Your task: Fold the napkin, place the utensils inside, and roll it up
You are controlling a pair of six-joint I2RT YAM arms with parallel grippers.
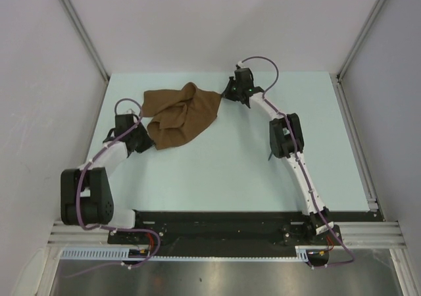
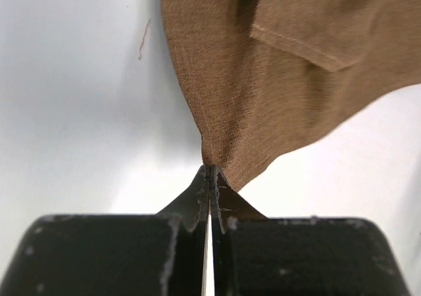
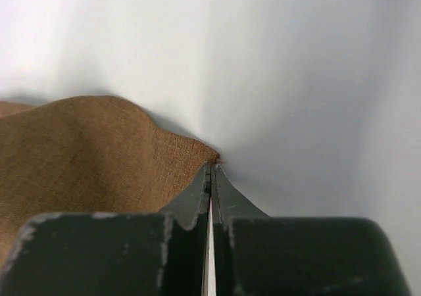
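A crumpled brown napkin lies on the white table. My left gripper is shut at its lower-left corner; in the left wrist view the closed fingertips meet that corner's cloth. My right gripper is shut at the upper-right corner; in the right wrist view that corner's edge sits at its closed fingertips. A thin dark object is partly visible beside the right arm; I cannot tell what it is.
The white table is clear across its front and middle. Walls and metal rails border the workspace at the back and sides.
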